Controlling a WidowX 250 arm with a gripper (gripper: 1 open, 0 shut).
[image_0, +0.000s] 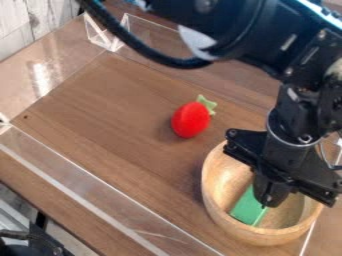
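Note:
A light wooden bowl (225, 205) sits at the lower right, with a green block (249, 208) lying inside it. My black gripper (265, 188) hangs over the bowl, its fingertips down inside it at the top end of the green block. The fingers look close together; whether anything is between them is hidden by the gripper body. A red strawberry (190, 119) with green leaves lies on the table above and left of the bowl.
The wooden table (94, 110) is mostly clear on the left. Clear angular pieces (107, 30) stand near the top left, and transparent strips run along the table's near edge.

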